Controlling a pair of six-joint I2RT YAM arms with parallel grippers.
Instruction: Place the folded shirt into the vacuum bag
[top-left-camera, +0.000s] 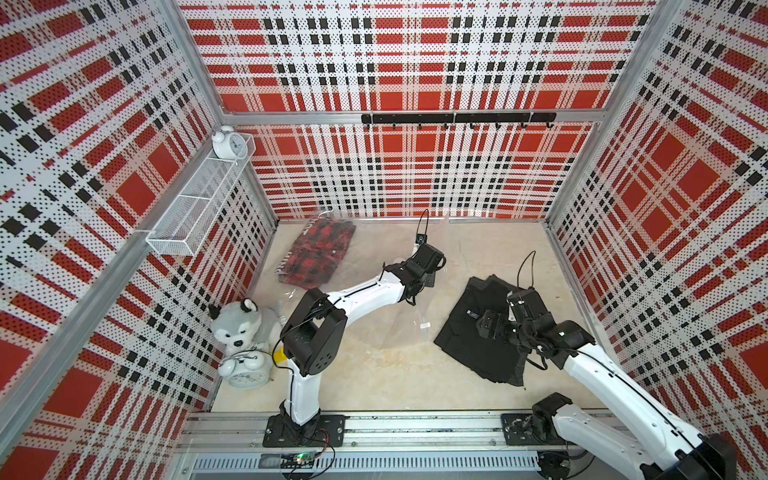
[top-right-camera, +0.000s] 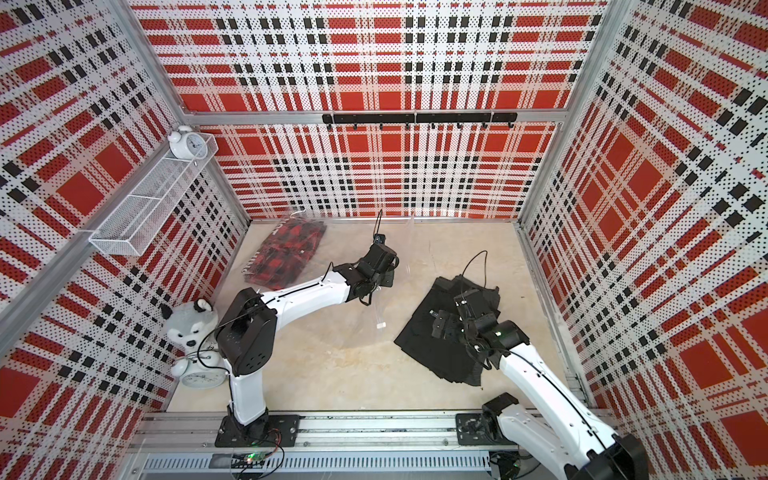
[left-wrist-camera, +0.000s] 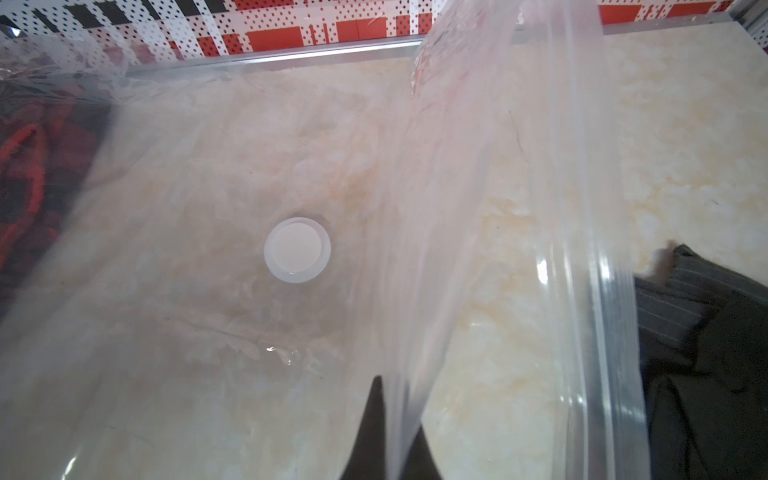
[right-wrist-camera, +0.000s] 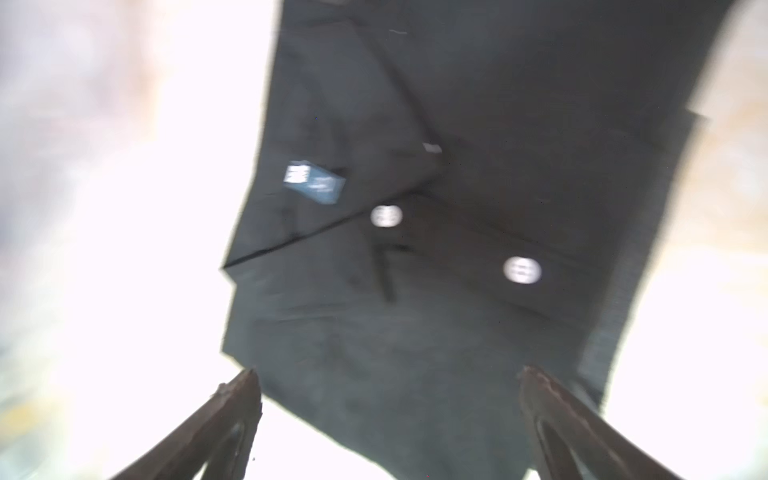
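Observation:
The folded black shirt (top-left-camera: 473, 336) lies on the right of the table, buttons and a small label showing in the right wrist view (right-wrist-camera: 360, 336). My right gripper (top-right-camera: 454, 324) hangs open over it, fingers apart at the bottom of that view. In the centre my left gripper (top-left-camera: 424, 276) is shut on the edge of the clear vacuum bag (left-wrist-camera: 320, 336), holding its film up in a fold, with a white round valve (left-wrist-camera: 297, 249) visible on it.
A bagged red plaid item (top-left-camera: 316, 252) lies at the back left. A plush husky (top-left-camera: 237, 326) and white alarm clock (top-left-camera: 244, 368) stand at the front left. A wire basket (top-left-camera: 192, 208) hangs on the left wall.

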